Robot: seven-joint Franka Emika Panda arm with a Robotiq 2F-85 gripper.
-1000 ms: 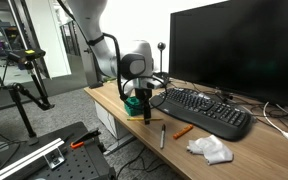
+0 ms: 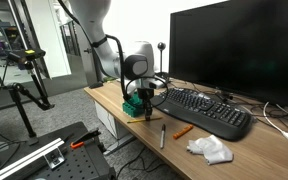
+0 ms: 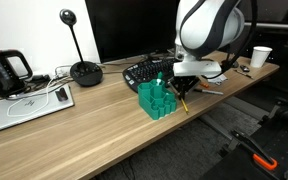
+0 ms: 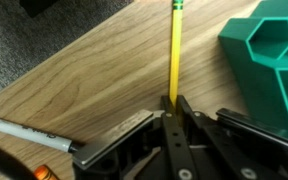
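A yellow pencil [image 4: 175, 55] with a green end stretches ahead of the fingers in the wrist view; my gripper is shut on it. Beside it, to the right in that view, stands a green holder [image 4: 274, 65] with hexagonal compartments. Exterior view 1 has the pencil [image 2: 142, 122] low over the table near its front edge, and the holder [image 2: 131, 107] partly behind the arm. From the other side, the pencil [image 3: 184, 106] points down toward the table's edge, outside the holder [image 3: 154, 100]. Whether its tip touches the wood cannot be told.
A grey marker [image 2: 163, 131], an orange object [image 2: 182, 131] and a crumpled white cloth [image 2: 211, 150] lie on the table. Behind them are a black keyboard [image 2: 206, 112] and a large monitor [image 2: 234, 55]. In exterior view 2 the wood left of the holder is clear.
Over the last second the arm has shifted only very slightly, with the pencil staying near the table's front edge. The holder and loose objects have not visibly moved.
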